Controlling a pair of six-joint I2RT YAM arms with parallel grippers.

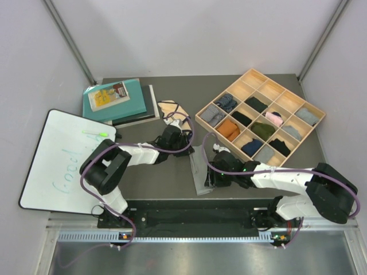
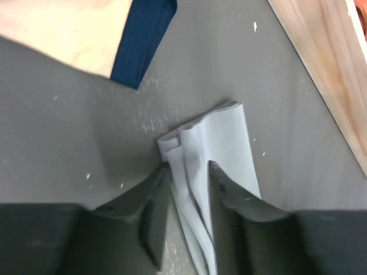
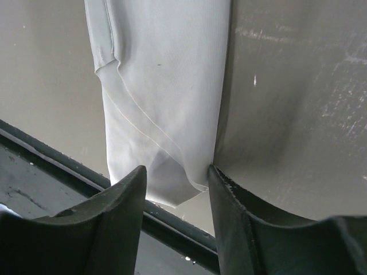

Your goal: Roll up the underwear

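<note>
The light grey underwear (image 1: pixel 200 169) lies as a long folded strip on the dark table, its length running toward the front edge. At its far end, my left gripper (image 1: pixel 191 150) is part open; in the left wrist view its fingertips (image 2: pixel 213 169) stand on either side of the strip's folded left edge. Around the near end my right gripper (image 1: pixel 211 181) is also part open. The right wrist view shows the cloth's near corner (image 3: pixel 198 172) between its fingers, by the right fingertip. Neither finger is closed on the cloth.
A wooden divided box (image 1: pixel 261 117) with rolled garments stands at the back right. Beige cloth with navy trim (image 1: pixel 175 114) lies behind my left gripper. A whiteboard (image 1: pixel 69 163) and a teal box (image 1: pixel 114 99) occupy the left side. The table left of the strip is otherwise clear.
</note>
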